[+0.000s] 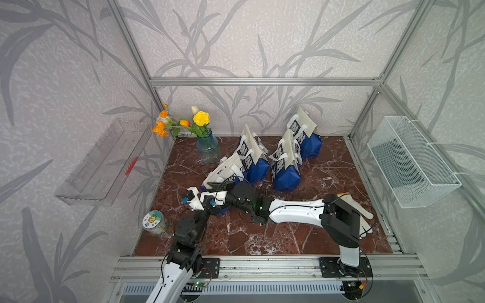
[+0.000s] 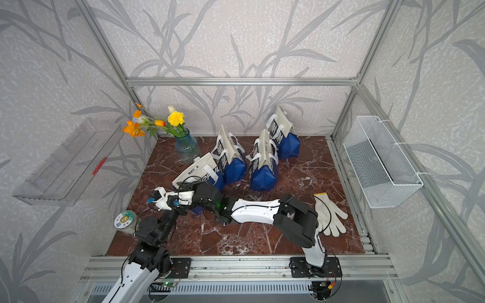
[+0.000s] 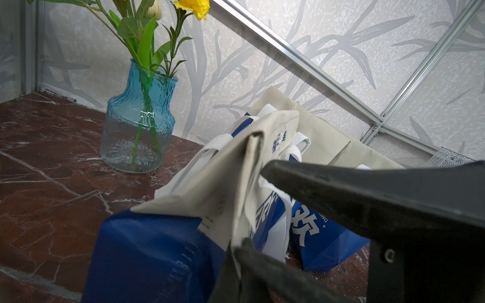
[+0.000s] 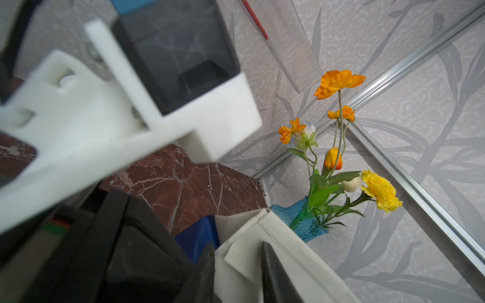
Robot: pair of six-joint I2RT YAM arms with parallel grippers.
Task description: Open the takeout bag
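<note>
The near takeout bag, blue below with a cream top, leans at the left of the table; both arms meet at its near end. In the left wrist view its folded cream top runs down to my left gripper, whose fingers are shut on the edge low in the picture. My right gripper reaches in from the right, its black fingers apart. From the right wrist, the bag's cream corner shows between and behind the parted tips of my right gripper. The bag's mouth looks folded flat.
Several similar bags stand behind and to the right. A glass vase with flowers is at the back left. A round tub sits front left, white gloves front right. Bare table lies in front.
</note>
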